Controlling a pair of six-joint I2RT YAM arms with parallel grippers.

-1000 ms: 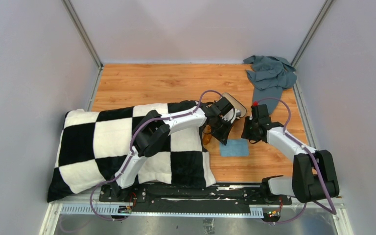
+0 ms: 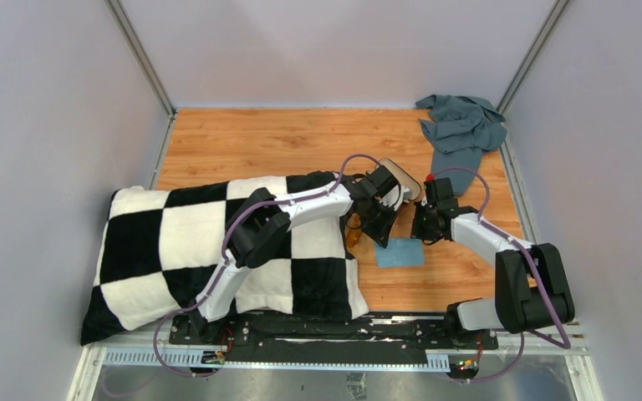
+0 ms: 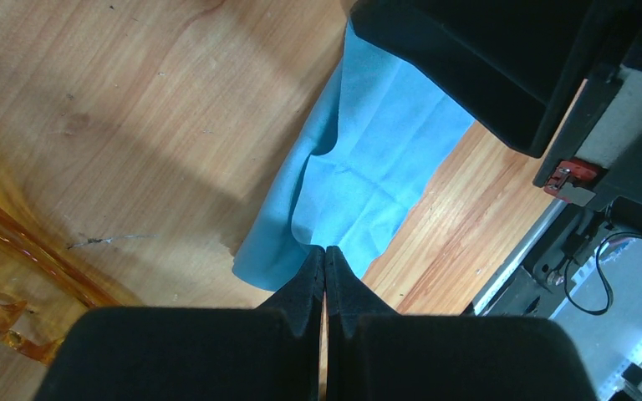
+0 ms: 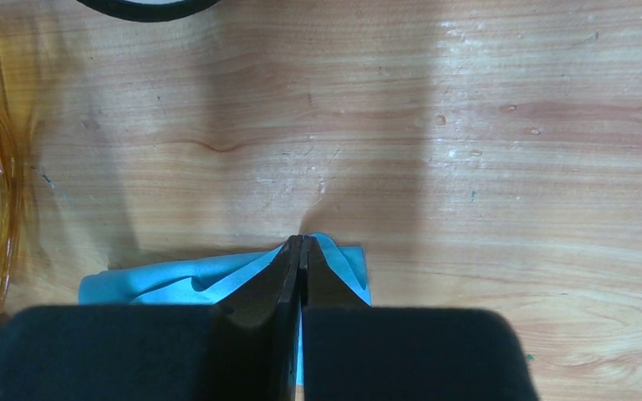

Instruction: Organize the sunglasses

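Note:
A blue cloth (image 2: 400, 253) lies on the wooden table with its far edge folded over, as the left wrist view shows. My left gripper is shut at one end of that fold; whether any cloth is pinched between its tips cannot be told. At the other end of the same edge, my right gripper is shut, with blue cloth bunched at its fingertips. Amber sunglasses (image 2: 354, 231) rest just left of the cloth; only part of their amber frame (image 4: 2, 159) enters the right wrist view.
Behind the grippers sits a case with a dark rim (image 2: 400, 177), partly covered by the left arm. A black-and-white checkered blanket (image 2: 192, 234) fills the left side. A grey-green cloth (image 2: 464, 125) is heaped at the back right. Bare wood (image 2: 301, 134) lies along the back.
Over the last second my right gripper has shifted slightly left, to the cloth's far right corner. The left arm, cloth and sunglasses look unmoved.

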